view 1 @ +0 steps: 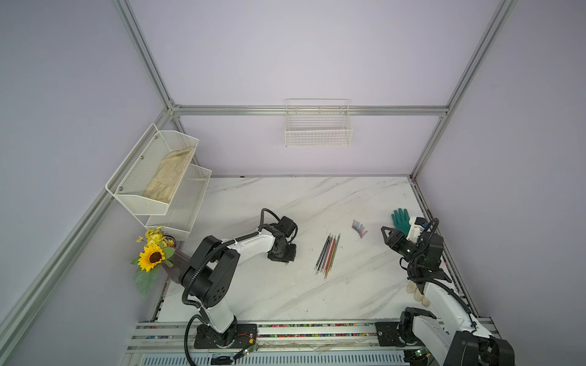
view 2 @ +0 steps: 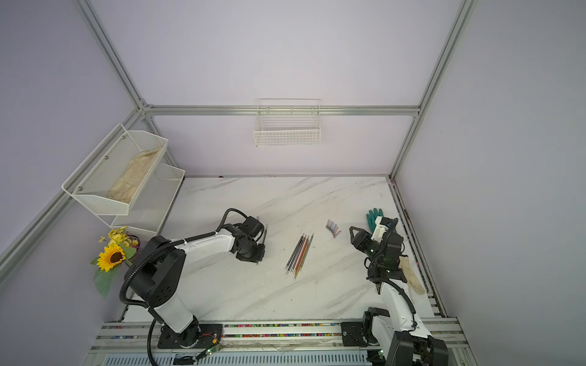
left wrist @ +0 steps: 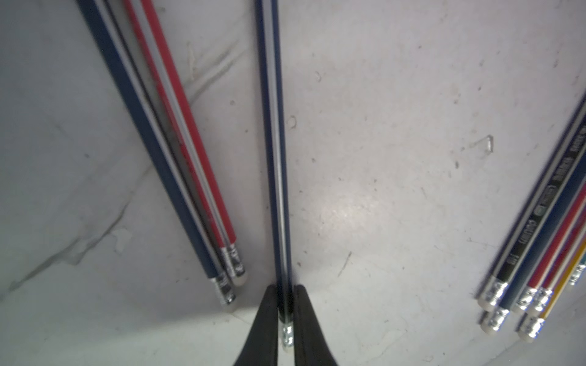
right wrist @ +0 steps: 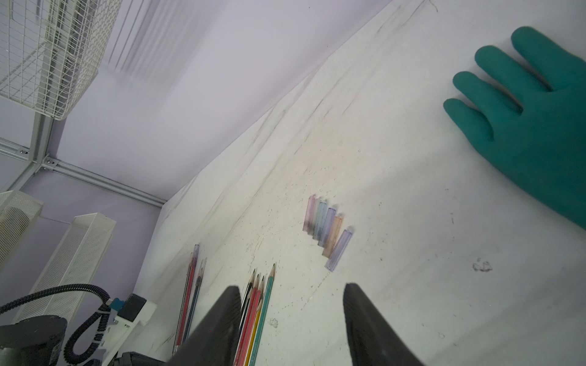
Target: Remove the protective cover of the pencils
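Note:
In the left wrist view, my left gripper is shut on a dark blue pencil [left wrist: 274, 122], close to its white eraser end; the pencil's far end is out of that view. To its left lie another blue pencil [left wrist: 152, 134] and a red pencil [left wrist: 183, 128], side by side. Clear covers show on the tips of pencils [right wrist: 194, 253] at the left of the right wrist view. Several pencils with bare points [right wrist: 271, 277] form a bundle mid-table. Loose translucent covers [right wrist: 329, 228] lie in a row beyond them. My right gripper stands open and empty.
A green glove [right wrist: 537, 116] lies at the right, close to my right arm. White wire baskets [view 1: 164, 170] hang at the left wall, above a sunflower vase [view 1: 177, 262]. Marble tabletop [view 1: 372, 274] is bare between the pencil bundle and my right arm, except for the loose translucent covers.

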